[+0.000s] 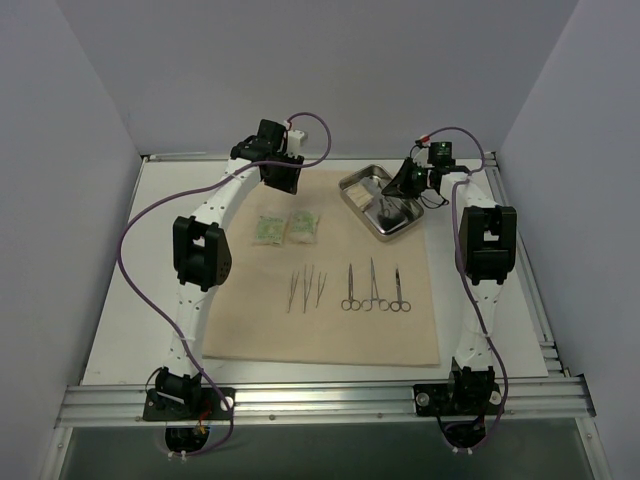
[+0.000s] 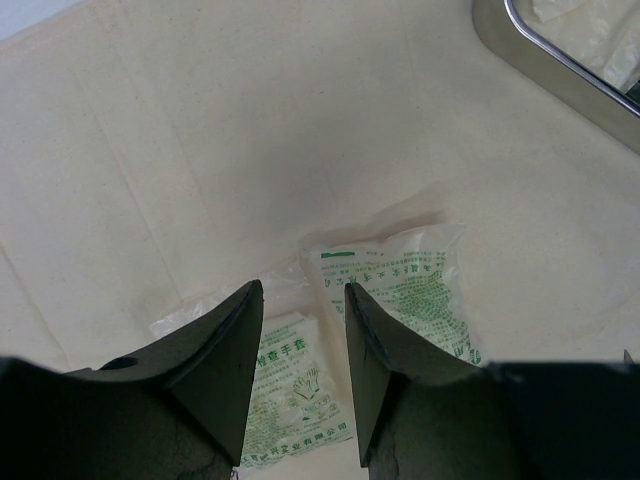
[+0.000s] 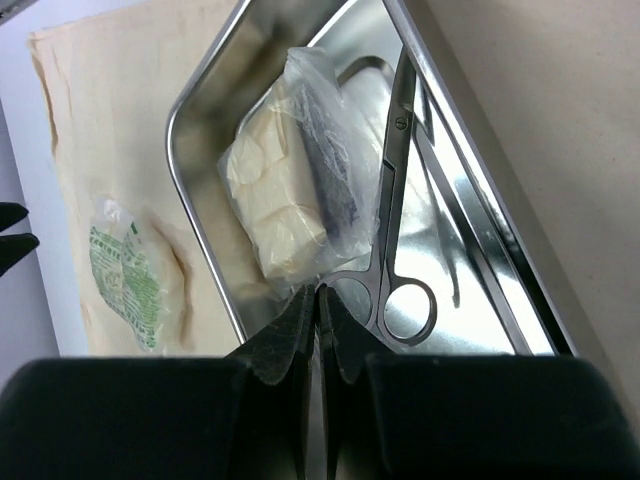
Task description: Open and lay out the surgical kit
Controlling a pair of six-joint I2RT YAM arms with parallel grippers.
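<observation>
The steel tray point(image 1: 354, 209) stands at the back right of the beige cloth. In the right wrist view it holds a plastic-wrapped white pack point(image 3: 272, 190), metal scissors point(image 3: 393, 165) and other thin metal tools. My right gripper is shut, its tips right by a ring of those scissors; whether metal sits between them is hidden. Two green-printed packets point(image 1: 269, 230) lie side by side on the cloth. Behind these, my left gripper hovers with its fingers parted, empty.
Three tweezers point(image 1: 307, 288) and three scissors-like tools point(image 1: 374, 288) are laid in a row on the cloth point(image 1: 320, 338). Bare cloth remains along the front and between packets and tray.
</observation>
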